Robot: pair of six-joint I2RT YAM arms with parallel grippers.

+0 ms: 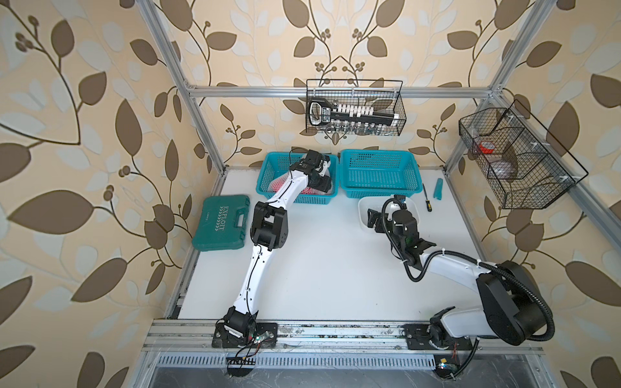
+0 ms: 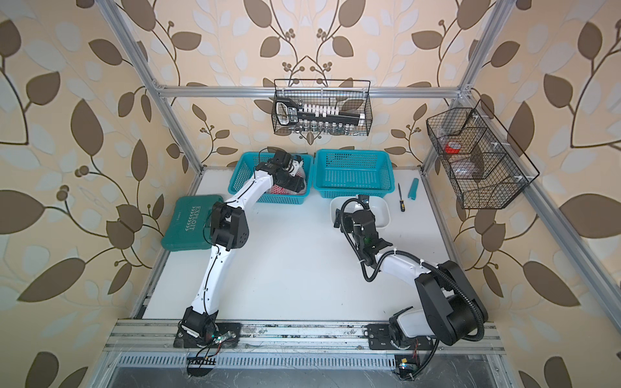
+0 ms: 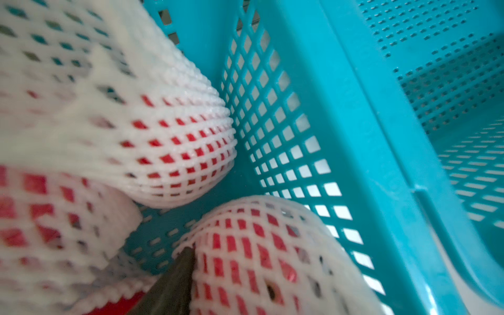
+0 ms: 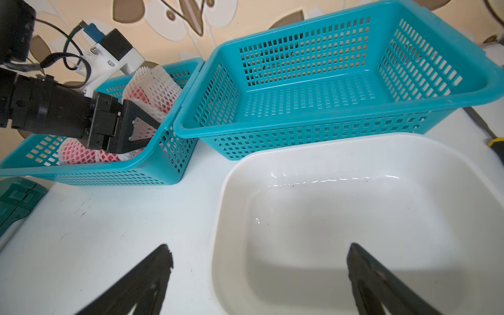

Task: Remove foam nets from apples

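Several red apples in white foam nets lie in the left teal basket [image 4: 94, 174]. In the left wrist view, one netted apple [image 3: 252, 257] sits by the basket's right wall, another netted apple [image 3: 178, 152] behind it, and more net and red show at left. My left gripper is down inside this basket, its fingers apart, with white net visible between them in the right wrist view. One dark finger [image 3: 173, 283] stands against the left side of the near apple; the other is hidden. My right gripper is open and empty by the white tray [image 4: 336, 241].
An empty teal basket [image 4: 309, 105] adjoins the apple basket on the right, behind the empty white tray. A green case [image 1: 221, 223] lies at the left. Beyond the tray are a screwdriver [image 1: 427, 199] and a teal tool [image 1: 438, 188]. The table's middle is clear.
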